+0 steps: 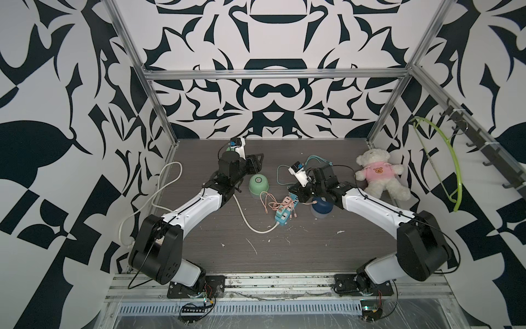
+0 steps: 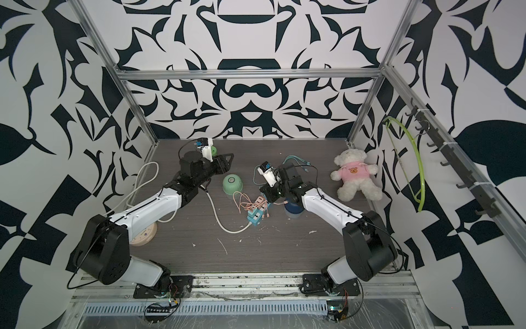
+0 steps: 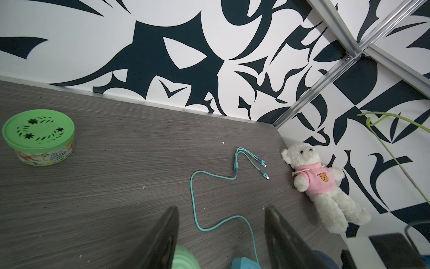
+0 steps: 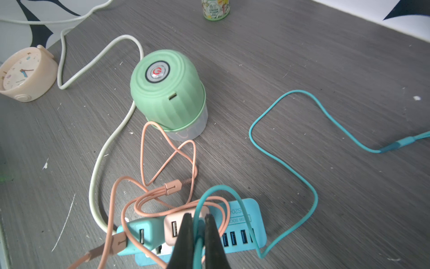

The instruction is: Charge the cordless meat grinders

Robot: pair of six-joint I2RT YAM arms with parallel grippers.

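Note:
A green cordless grinder (image 4: 166,92) with a power button on top and a small port in its side stands upright left of centre. The blue grinder (image 1: 322,206) is partly covered by my right arm. Over the power strip (image 4: 244,224), my right gripper is shut; a teal cable (image 4: 218,187) arcs down at its fingertips, and whether it is pinched there is unclear. Pink cables (image 4: 142,172) loop over the strip, with one loop reaching towards the green grinder. My left gripper stands open and empty above the table, behind the green grinder.
A green-lidded tub (image 3: 38,136) sits at the back left. Across the back table lie the teal cable's branched ends (image 3: 253,161). A teddy bear (image 1: 379,174) leans at the right wall. A clock (image 4: 26,74) is at the left. The front table is clear.

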